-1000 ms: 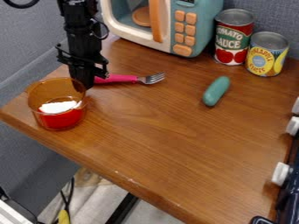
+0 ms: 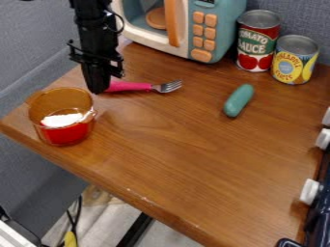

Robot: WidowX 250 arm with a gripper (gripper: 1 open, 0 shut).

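My black gripper [image 2: 96, 83] is at the upper left, pointing down at the handle of a pink-handled fork [image 2: 135, 86] lying on the wooden table [image 2: 194, 164]; its fingertips are too dark to tell their opening. An orange-red see-through bowl [image 2: 62, 130] with white contents sits just below and left of the gripper.
A toy microwave [image 2: 206, 36] stands at the back, with two cans, red [image 2: 258, 43] and yellow [image 2: 294, 61], to its right. A green cylindrical object [image 2: 238, 100] lies right of the fork. A dark appliance [image 2: 312, 217] borders the right. The middle is clear.
The gripper has shifted slightly right from over the bowl's rim toward the fork's handle. The other objects look unmoved.
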